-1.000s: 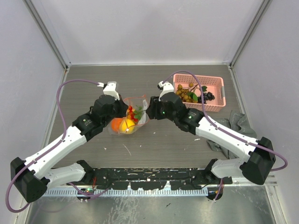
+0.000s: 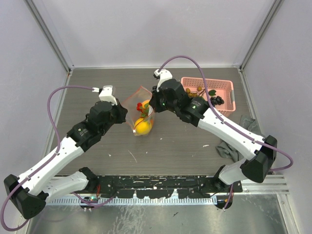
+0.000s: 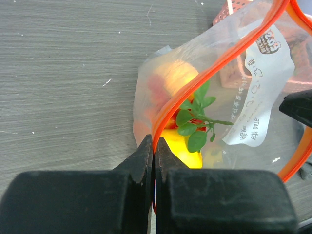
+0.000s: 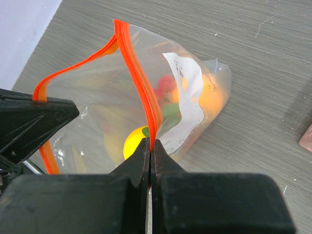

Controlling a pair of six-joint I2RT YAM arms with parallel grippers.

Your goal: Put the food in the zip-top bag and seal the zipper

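Note:
A clear zip top bag with an orange zipper rim hangs between my two grippers, its mouth spread open. Inside lie a yellow fruit, red pieces, a green sprig and an orange fruit. My left gripper is shut on one side of the rim, the orange edge running between its fingers. On the opposite side of the rim, my right gripper is shut as well, pinching the orange edge. A white printed label shows on the bag's wall.
A pink basket at the back right holds brown and black grapes. Grey cloth lies at the right, partly under my right arm. The table in front of the bag is bare.
My right gripper came left to the bag's rim and shut on it. My left gripper moved left, and the bag swung up, its contents shifting right.

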